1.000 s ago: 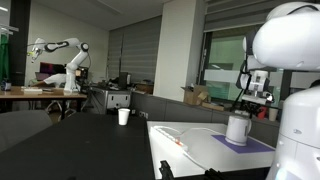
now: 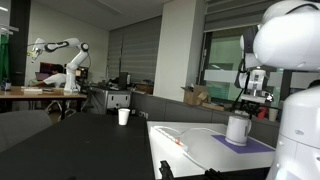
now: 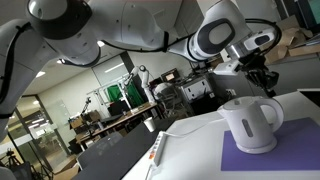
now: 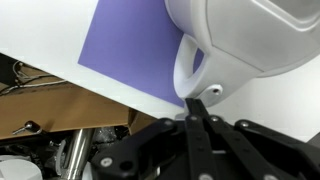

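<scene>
A white kettle point(image 3: 252, 124) stands upright on a purple mat point(image 3: 295, 143) on the white table. Its looped handle point(image 4: 198, 66) shows in the wrist view, just ahead of my gripper. The gripper is shut, and I see nothing held between its fingers. From exterior view 2 the gripper point(image 3: 269, 90) is low over the handle side of the kettle. Whether its tips touch the handle is hard to tell. In exterior view 1 the kettle point(image 2: 238, 127) is fully in view, just left of my large white arm.
A white power strip point(image 3: 157, 150) lies on the table left of the mat. A white cup point(image 2: 123, 116) stands on the dark table farther left. Past the table edge, the wrist view shows a brown surface point(image 4: 55, 118) with cables and a metal cylinder point(image 4: 77, 153).
</scene>
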